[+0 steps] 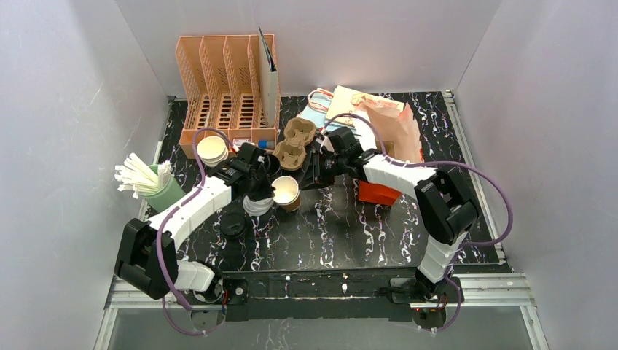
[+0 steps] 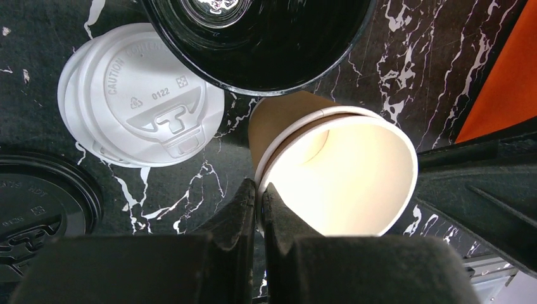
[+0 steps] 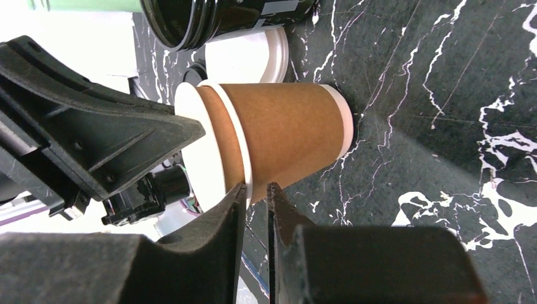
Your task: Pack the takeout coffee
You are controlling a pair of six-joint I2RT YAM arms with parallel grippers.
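Two nested kraft cups (image 1: 286,191) with white rims stand on the dark marble table between my grippers, the inner cup raised slightly. My left gripper is shut at the cups' near rim, which appears pinched thinly at its fingertips. Across from it, my right gripper has a narrow gap between its fingertips, which are at the white rim. White lids (image 2: 142,95) lie beside the cups, black lids (image 2: 41,209) nearer the front.
A black container (image 2: 259,38), cardboard cup carriers (image 1: 290,152), an orange divider rack (image 1: 191,80), a straw holder (image 1: 164,191) and paper bags (image 1: 393,127) surround the cups. The front middle is clear.
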